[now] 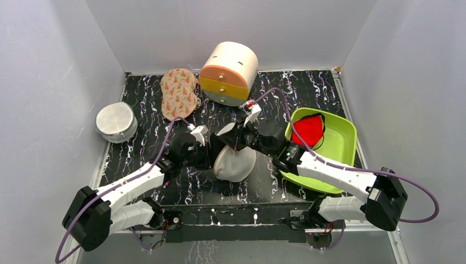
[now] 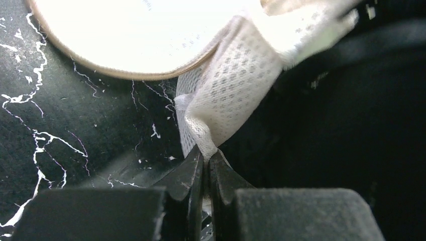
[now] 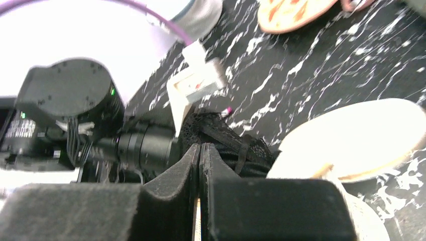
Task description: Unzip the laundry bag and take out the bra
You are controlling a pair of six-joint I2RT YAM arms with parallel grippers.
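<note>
The round white mesh laundry bag (image 1: 236,164) sits on the table between my arms, partly covered by them. My left gripper is shut on a gathered strip of the bag's mesh (image 2: 236,75). Dark cloth fills the right of the left wrist view. From above, the black bra (image 1: 216,147) shows between the grippers at the bag's edge; its lace (image 3: 221,131) appears behind the right fingertips. Over the bag, my right gripper is shut, and I cannot make out anything clearly pinched between its fingers.
At the right a green basin (image 1: 343,151) holds a red item (image 1: 308,130). A rounded drawer box (image 1: 228,71) and a patterned pad (image 1: 178,93) stand at the back. Another white round bag (image 1: 116,121) lies at the left. Between these, the marble-patterned table is mostly bare.
</note>
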